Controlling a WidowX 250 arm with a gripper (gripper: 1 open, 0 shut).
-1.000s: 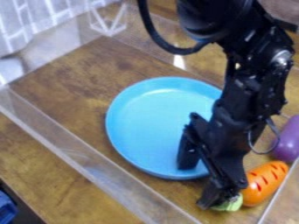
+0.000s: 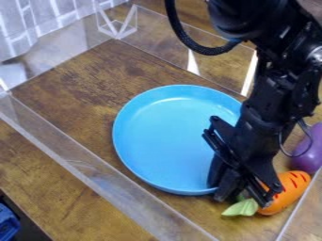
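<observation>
My black gripper (image 2: 233, 184) reaches down from the upper right to the right rim of a blue plate (image 2: 157, 141), with its tips low beside an orange toy carrot (image 2: 285, 193) with pale green leaves (image 2: 240, 207). The fingertips are dark and overlap, and I see nothing clearly held between them. The carrot lies outside the plate at the lower right, partly behind the gripper. A purple eggplant (image 2: 307, 155) lies at the right edge, partly hidden by the arm.
Clear plastic walls (image 2: 88, 160) border the wooden surface (image 2: 70, 89). Bare wood is free left of the plate. A dark blue object (image 2: 6, 226) sits at the lower left edge, outside the walls.
About a second ago the gripper was a little lower over the leaves; it has since shifted slightly upward. Plate and carrot have moved very little.
</observation>
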